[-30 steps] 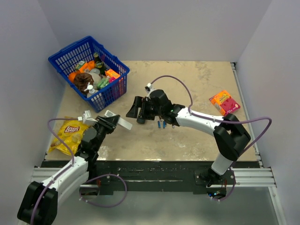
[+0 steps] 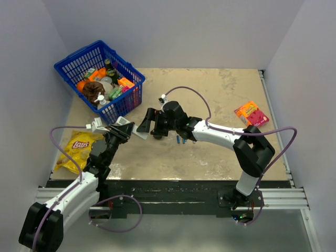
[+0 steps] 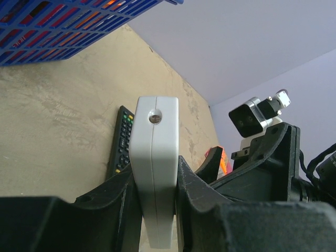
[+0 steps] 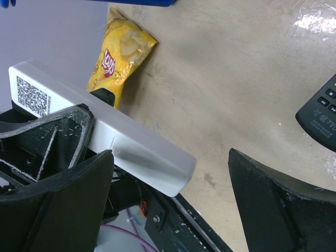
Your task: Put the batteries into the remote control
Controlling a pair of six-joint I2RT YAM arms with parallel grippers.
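My left gripper (image 2: pixel 124 129) holds a white rectangular case, shut on it, with a QR code visible in the right wrist view. The right gripper (image 2: pixel 149 116) is open beside the case's near end, which (image 4: pixel 152 163) sits just beyond its fingers in the right wrist view. A black remote (image 4: pixel 320 113) lies on the table below, partly hidden by the right arm from above. Small blue batteries (image 2: pixel 178 140) lie just right of it.
A blue basket (image 2: pixel 121 105) of groceries stands back left. A yellow Lays bag (image 2: pixel 79 152) lies at left, an orange-pink packet (image 2: pixel 251 113) at right. The table's back middle is clear.
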